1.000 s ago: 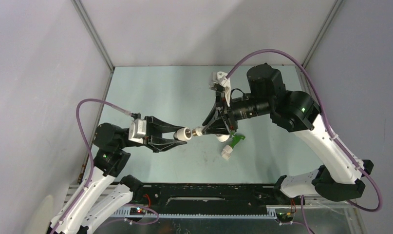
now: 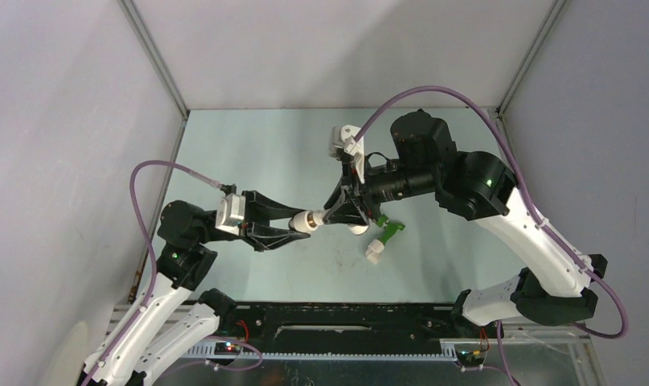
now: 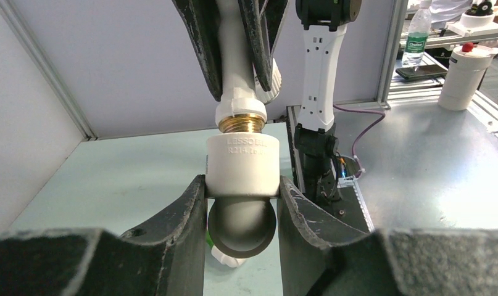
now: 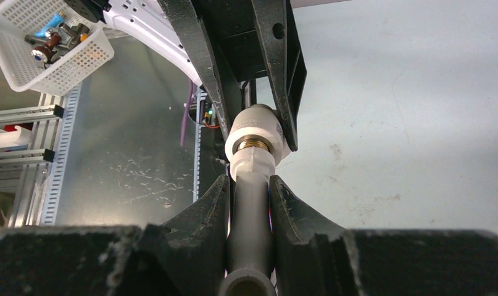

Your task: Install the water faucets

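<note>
My left gripper (image 2: 301, 223) is shut on a white pipe fitting (image 3: 243, 161) with raised lettering, gripping it from both sides. The white faucet (image 4: 251, 203) lies between the fingers of my right gripper (image 2: 332, 214). In the right wrist view those fingers (image 4: 218, 206) stand close along its body, and whether they press on it is unclear. The faucet's brass thread (image 3: 242, 123) lines up with the fitting's mouth and enters it, with several turns still showing. Its round end (image 2: 358, 229) peeks out below the right fingers.
A green-handled white faucet (image 2: 375, 251) lies on the pale table (image 2: 248, 145) beneath the right gripper. The rest of the tabletop is largely clear. Off to the side, a white basket (image 4: 89, 61) contains several small parts.
The right gripper moved left with the faucet, taking its thread from just short of the fitting into the mouth. Most recently it shifted slightly further left. The left gripper held nearly still.
</note>
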